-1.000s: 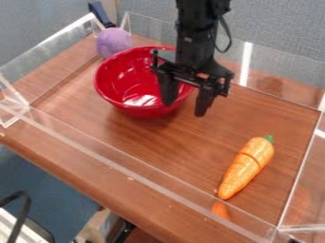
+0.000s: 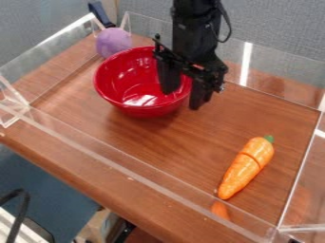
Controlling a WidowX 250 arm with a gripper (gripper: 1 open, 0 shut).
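Observation:
My black gripper (image 2: 183,87) hangs from the top of the camera view over the right part of a red bowl (image 2: 124,91), its fingers pointing down and hiding part of the bowl's rim; whether anything is between them is not clear. A purple round object (image 2: 113,41) sits behind the bowl at the back left. An orange carrot (image 2: 245,169) with a green tip lies at the front right of the wooden table.
Clear low walls surround the tabletop on the sides. A small orange piece (image 2: 221,211) shows below the carrot near the front wall. The middle front of the table is bare. Dark cables lie off the table at the lower left.
My gripper has turned and shifted slightly, its fingers now closer over the bowl's right side than a second ago. The bowl, carrot and purple object have not visibly moved.

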